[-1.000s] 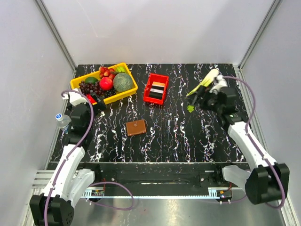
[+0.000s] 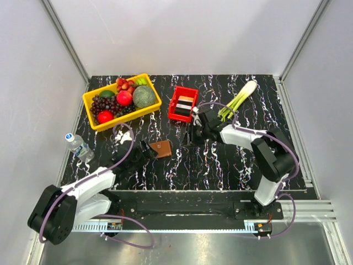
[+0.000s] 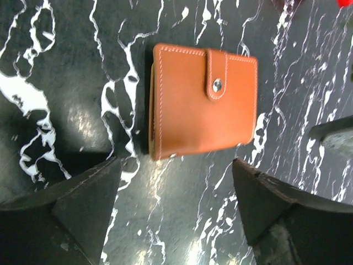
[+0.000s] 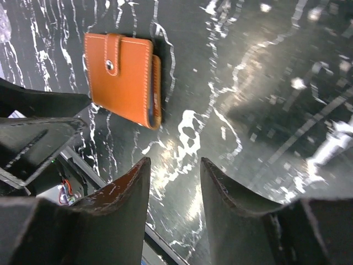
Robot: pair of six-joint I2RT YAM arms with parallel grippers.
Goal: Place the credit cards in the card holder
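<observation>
The brown leather card holder (image 2: 161, 148) lies closed on the dark marbled table, its snap strap (image 3: 217, 75) fastened. In the left wrist view my left gripper has its fingers apart just short of the holder's near edge, with nothing between them. From the right wrist view, the holder (image 4: 120, 77) is up and to the left of my right gripper, whose fingers are parted around empty space. In the red basket (image 2: 176, 116) are dark, white and tan flat items (image 2: 183, 105); whether these are the cards cannot be told.
A yellow crate (image 2: 119, 121) of fruit stands at the back left, with a water bottle (image 2: 80, 147) beside it. Celery lies at the back right. Open table surrounds the holder toward the front.
Both arms have come inward toward the card holder, the left one from beside the fruit crate, the right one from near the celery. The holder stays where it was.
</observation>
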